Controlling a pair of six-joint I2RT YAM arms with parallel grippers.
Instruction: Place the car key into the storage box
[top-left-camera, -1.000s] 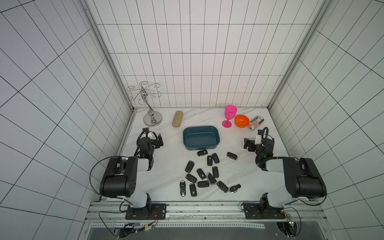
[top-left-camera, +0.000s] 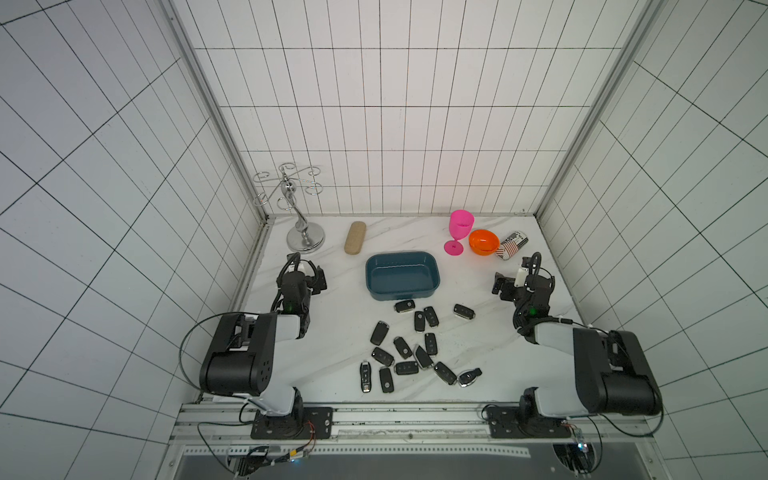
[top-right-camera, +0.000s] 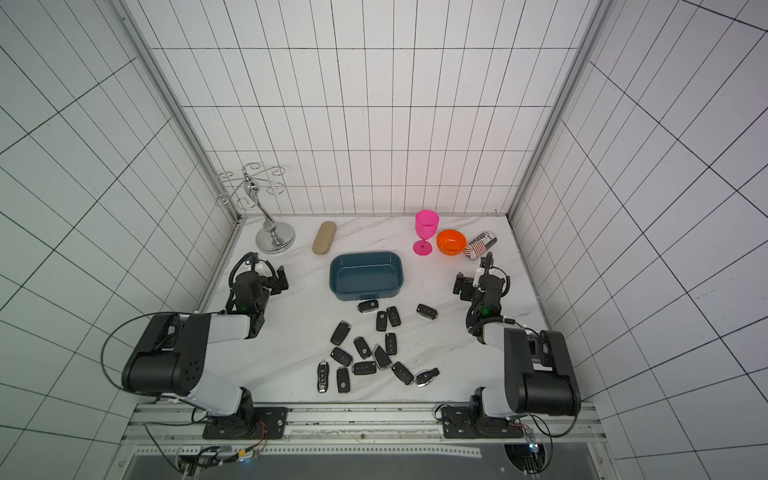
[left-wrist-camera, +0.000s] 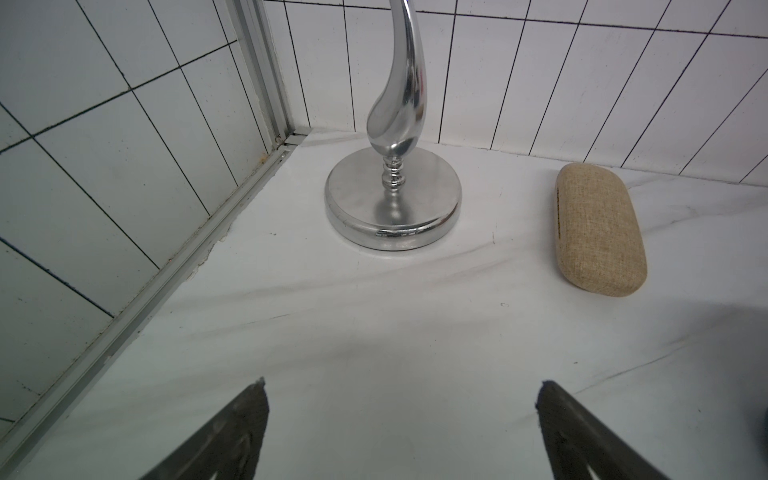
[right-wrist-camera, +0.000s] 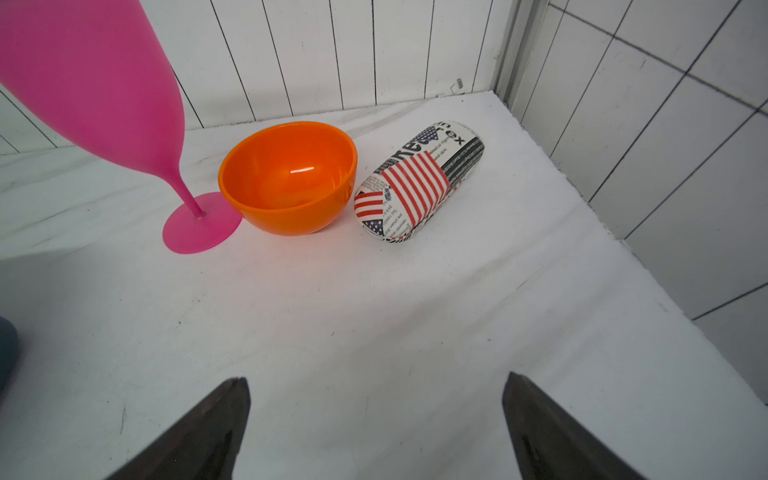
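A dark teal storage box (top-left-camera: 402, 276) sits in the middle of the table, empty. Several black car keys lie scattered in front of it, one (top-left-camera: 464, 311) toward the right, another (top-left-camera: 380, 333) toward the left, one with silver trim (top-left-camera: 365, 376) near the front edge. My left gripper stands open at the table's left, away from the keys, with bare table between its fingers. My right gripper is open at the right side, also holding nothing, facing the objects at the back.
Along the back stand a chrome stand (top-left-camera: 305, 237), a tan case (top-left-camera: 355, 238), a pink goblet (top-left-camera: 461, 224), an orange bowl (top-left-camera: 484, 242) and a printed cylindrical case (top-left-camera: 512, 245). Tiled walls close in the back and sides. Clear table lies either side of the box.
My right arm has shifted slightly to the right. My left gripper has moved very slightly. The keys and box are unmoved.
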